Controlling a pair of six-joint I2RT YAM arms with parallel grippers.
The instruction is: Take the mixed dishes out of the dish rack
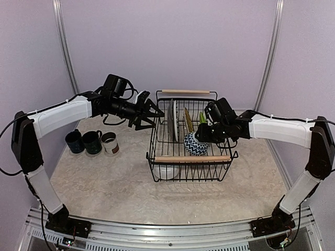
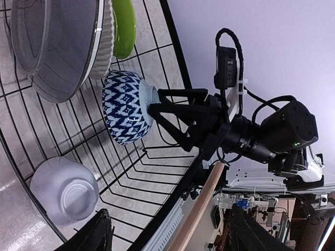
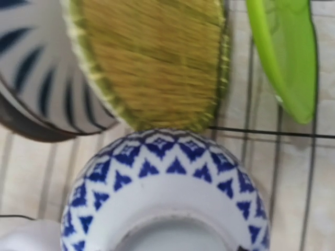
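The black wire dish rack (image 1: 191, 159) holds plates (image 1: 174, 120), a yellow woven dish (image 3: 152, 57), a green dish (image 3: 282, 63) and a white bowl (image 2: 63, 191) near the front. My right gripper is at the foot of a blue-patterned bowl (image 2: 123, 107), which is tilted on its side in the rack; its grip is hard to make out. My left gripper (image 1: 150, 116) stands open at the rack's upper left, with nothing between its fingers.
Three mugs stand on the counter at left: navy (image 1: 74, 142), dark green (image 1: 93, 144) and white-brown (image 1: 111, 144). The counter in front and right of the rack is clear.
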